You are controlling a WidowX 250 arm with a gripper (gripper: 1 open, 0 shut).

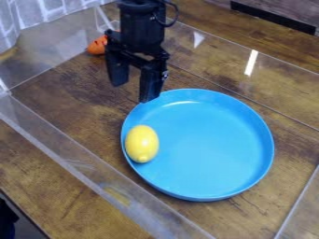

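Observation:
The black robot gripper (134, 78) hangs open over the wooden table, above and left of a blue plate (212, 154), with nothing visible between its fingers. On the plate's left side lies a yellow egg-shaped object (142, 144). An orange object (97, 46), perhaps a carrot, lies at the back left, partly behind the arm.
Clear plastic walls (62, 159) run along the left and the front left of the work area. The wooden table (56, 93) is bare to the left of the plate and at the back right.

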